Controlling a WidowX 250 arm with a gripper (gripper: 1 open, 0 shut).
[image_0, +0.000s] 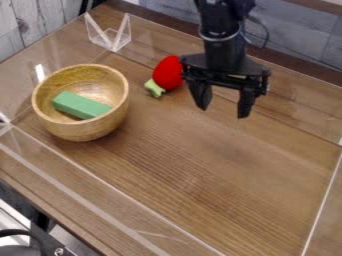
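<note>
The black arm comes down from the top centre to my gripper (222, 95), which is low over the table (241, 190), right of a red object (167, 72); its open fingers hold nothing. A small light green item (155, 88) lies just below the red object. At the left, a wooden bowl (102, 131) holds a green block (80, 108).
A clear plastic object (114, 35) stands at the upper left. A wall borders the table at the top right. The front and right of the table are clear.
</note>
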